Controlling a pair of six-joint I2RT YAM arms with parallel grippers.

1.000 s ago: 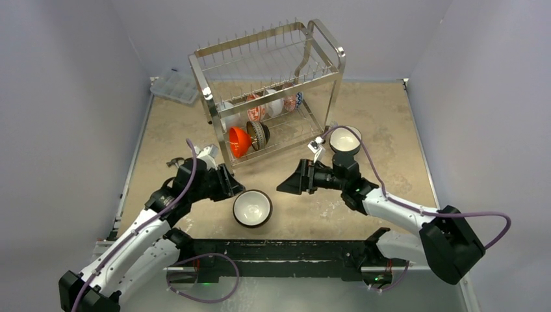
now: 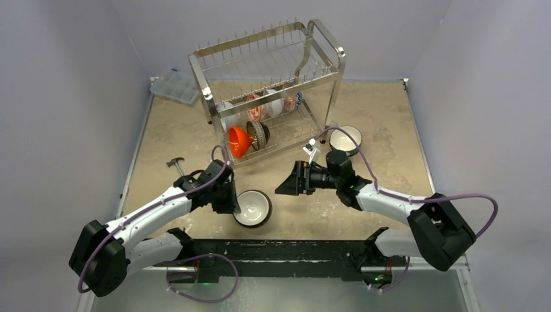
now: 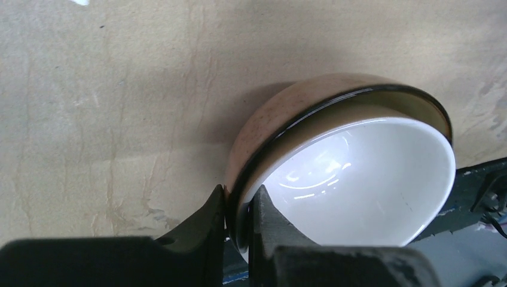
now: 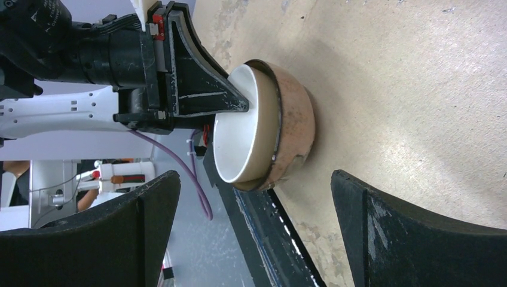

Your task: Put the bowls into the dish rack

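Two nested bowls, a white bowl (image 3: 365, 179) inside a brownish bowl (image 3: 263, 128) with a dark rim, stand on the table near its front edge. My left gripper straddles their left rims, one finger outside the brown wall and the other inside the white bowl. Whether it grips them I cannot tell. Apart from the bowls, to their right, my right gripper (image 2: 286, 188) is wide open and empty. Behind them stands the metal dish rack (image 2: 273, 95), its lower tier holding an orange bowl (image 2: 239, 142), a dark patterned bowl (image 2: 258, 135) and several others.
Another white bowl (image 2: 345, 139) with a dark outside sits right of the rack, behind the right arm. A small hammer (image 2: 175, 161) lies at the left, and a clear plastic box (image 2: 175, 86) at the back left. The rack's upper tier is empty.
My left gripper has swung down and toward the front, from behind the bowls' left side to their left rim. The right arm has shifted only slightly; the bowls are nearly in place.
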